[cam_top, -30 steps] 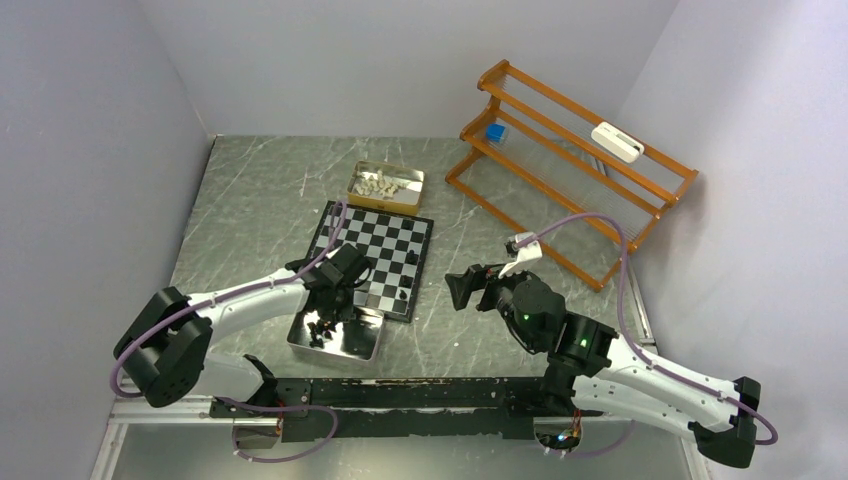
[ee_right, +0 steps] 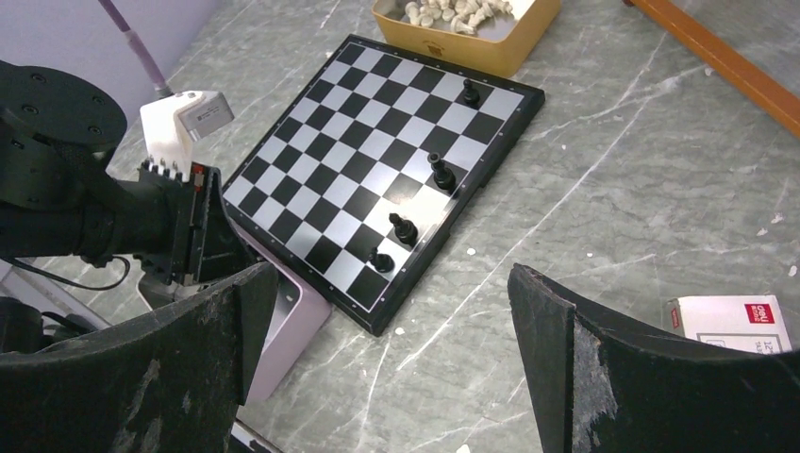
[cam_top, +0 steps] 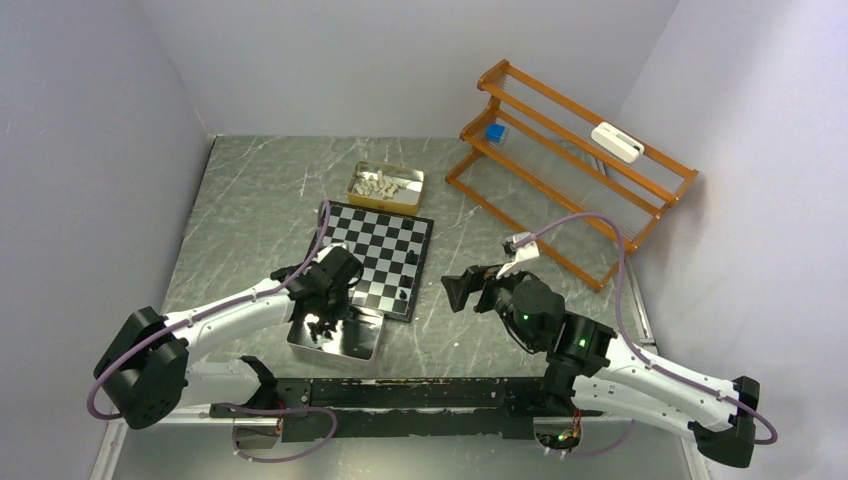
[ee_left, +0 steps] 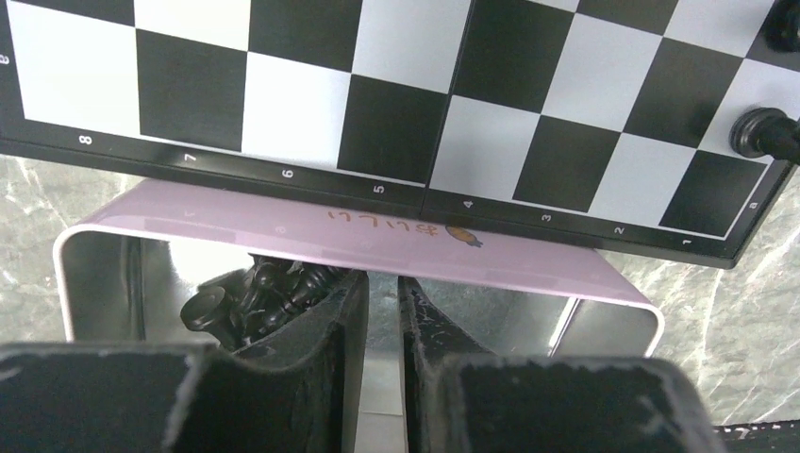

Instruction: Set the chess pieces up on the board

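Note:
The chessboard (cam_top: 385, 250) carries a few black pieces along its right side. Low over the pink-rimmed metal box (cam_top: 355, 340) is my left gripper, closed; whatever is between its fingertips is hidden. Several black pieces (ee_left: 217, 311) lie in that box, left of the fingers. My right gripper stands open and empty to the right of the board.
A yellow tin (cam_top: 400, 198) of white pieces sits behind the board. A wooden rack (cam_top: 560, 175) stands at the back right. A small white box (ee_right: 731, 321) lies near the right gripper. The marble table is clear between.
The left arm has shifted slightly toward the left, with its gripper still over the metal box. The right arm has barely moved.

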